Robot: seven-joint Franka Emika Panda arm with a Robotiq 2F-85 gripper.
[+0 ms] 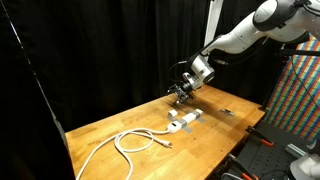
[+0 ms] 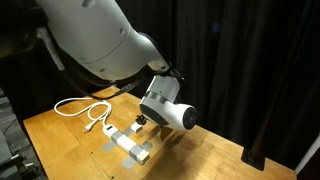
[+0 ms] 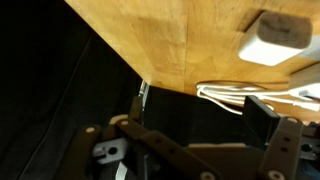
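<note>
My gripper (image 1: 183,97) hangs low over the back part of the wooden table, a little behind a small white block (image 1: 172,113). In the wrist view the gripper is open, its two fingers far apart and nothing between them. The white block (image 3: 275,40) shows there at upper right, beyond the right finger. A white power strip (image 1: 185,122) lies in front of the block. Its white cord (image 3: 240,93) also crosses the wrist view. From the other side, the arm's white wrist (image 2: 165,108) covers most of the gripper.
The looped white cord (image 1: 122,146) spreads over the front left of the table. Small flat pieces (image 1: 227,112) lie to the right. Black curtains (image 1: 95,60) hang behind the table edge. Bare wood (image 2: 205,155) stretches out on the arm's near side.
</note>
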